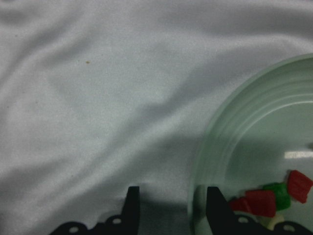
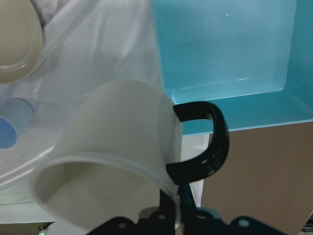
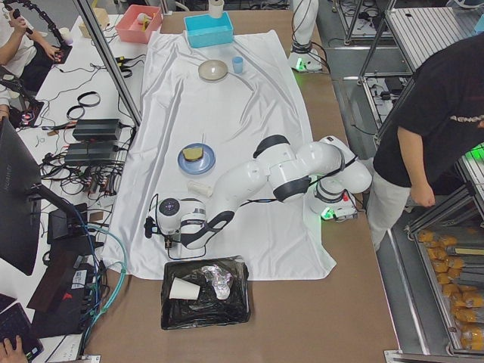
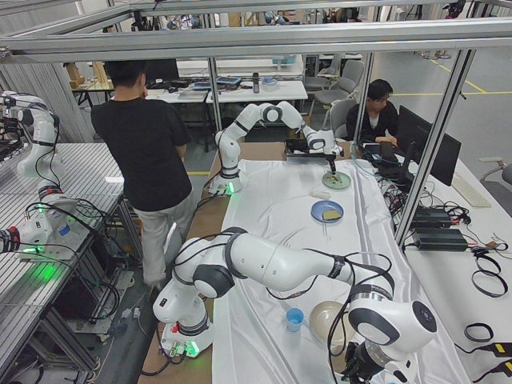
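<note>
My left gripper is open over the edge of a green plate (image 1: 254,132), which holds red, green and pale pieces (image 1: 260,201); nothing shows held between its fingers. My right gripper is shut on a white mug (image 2: 105,137) with a black handle, held in the air beside a light blue bin (image 2: 230,44). A blue plate (image 3: 208,161) with a yellow sponge-like block (image 3: 192,153) lies mid-table. A beige plate (image 3: 212,69) and blue cup (image 3: 237,65) stand toward the far end in the camera left view.
A black lined tray (image 3: 204,314) with a white cup and crumpled foil sits beyond the cloth's near edge. A person (image 4: 140,160) stands beside the table. The cloth between the blue and beige plates is largely clear.
</note>
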